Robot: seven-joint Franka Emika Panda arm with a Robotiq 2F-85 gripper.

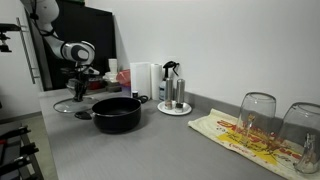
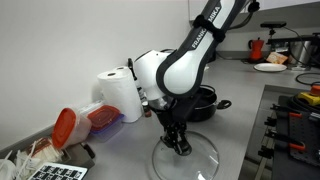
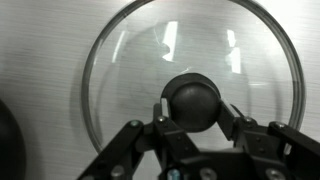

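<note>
A round glass lid (image 3: 130, 70) with a metal rim and a black knob (image 3: 193, 98) fills most of the wrist view. My gripper is shut on that knob, one finger at each side. Exterior view 2 has the gripper (image 2: 178, 143) above the middle of the clear lid (image 2: 196, 168). Left of the black pot (image 1: 118, 120) in exterior view 1, the lid (image 1: 66, 106) appears raised slightly off the table. The pot stands open, without a cover; only its dark edge (image 3: 8, 145) enters the wrist view at the left.
A plate (image 1: 174, 108) with bottles and grinders stands behind the pot. Two upturned glass jars (image 1: 257, 115) rest on a yellow patterned cloth (image 1: 225, 127) at the right. Red and white containers (image 2: 72, 125) sit near the arm. The table's front middle is clear.
</note>
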